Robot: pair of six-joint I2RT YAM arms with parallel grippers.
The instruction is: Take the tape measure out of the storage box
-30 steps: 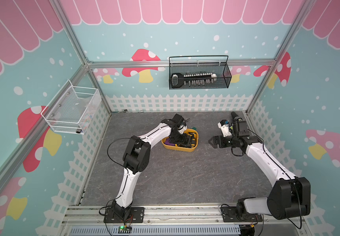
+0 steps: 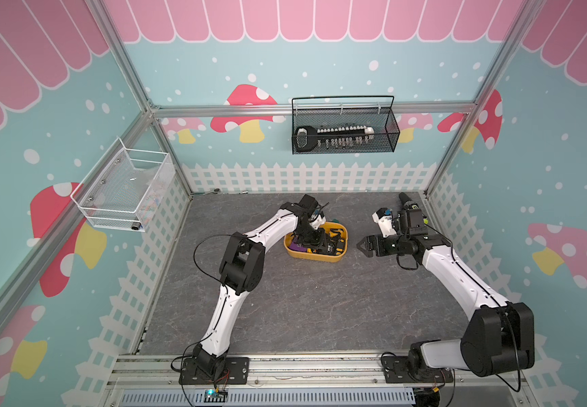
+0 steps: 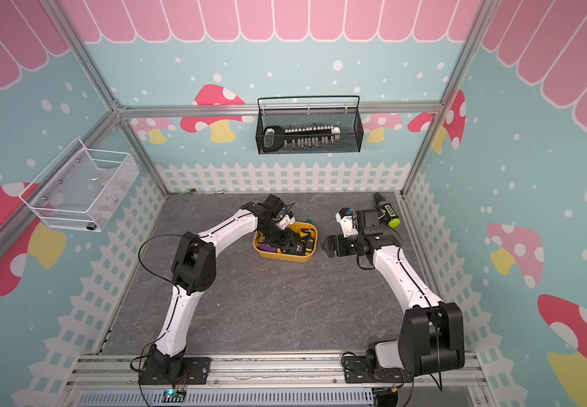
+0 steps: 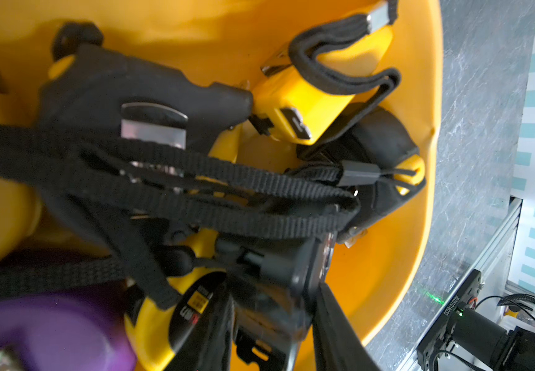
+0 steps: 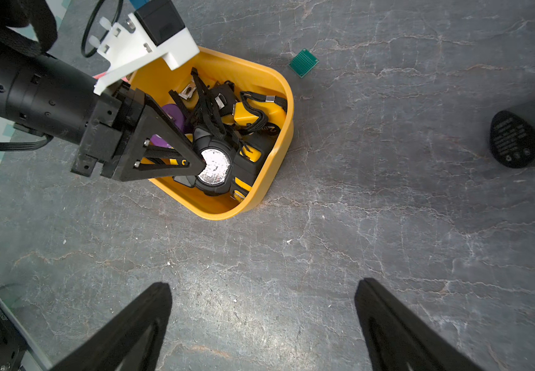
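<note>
The storage box is a yellow tub (image 2: 314,257) in the middle of the table, crowded with black-and-yellow tape measures. My left gripper reaches down inside it. A black tape measure with a shiny face (image 4: 273,293) lies between its fingers, which look part open; whether both press on it cannot be seen. In the right wrist view that tape measure's silver round face (image 5: 213,167) shows beside the left fingertips, still in the tub. To the tub's right, above the table, my right gripper stands open and empty.
Black straps (image 4: 199,185) lie across the tub's contents near the left fingers. A purple item (image 4: 51,327) is also inside. Behind the tub is a small green piece (image 5: 304,62). A drill (image 3: 387,210) lies at the back right. The front table is clear.
The tub has shifted slightly to the right over the last second, with the left gripper inside it. The left arm has swung a little right; the right gripper has drifted slightly left.
</note>
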